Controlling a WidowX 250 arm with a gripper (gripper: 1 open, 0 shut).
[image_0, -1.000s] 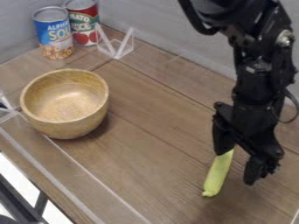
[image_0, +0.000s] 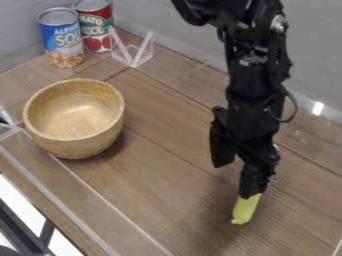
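Note:
My black gripper (image_0: 241, 168) is open, pointing down over the right part of the wooden table, just above and behind a pale yellow-green elongated object (image_0: 246, 208) that lies on the wood. The far end of that object is hidden behind the fingers. A round wooden bowl (image_0: 74, 118) sits on the left side of the table.
Two cans stand at the back left corner, a blue soup can (image_0: 62, 36) and a red can (image_0: 96, 25). Clear plastic pieces stand near them and along the left edge. The middle of the table (image_0: 160, 170) is clear, with walls behind.
The arm and gripper have moved leftward across the yellow-green object and now cover more of its far end. The object, bowl and cans look unmoved.

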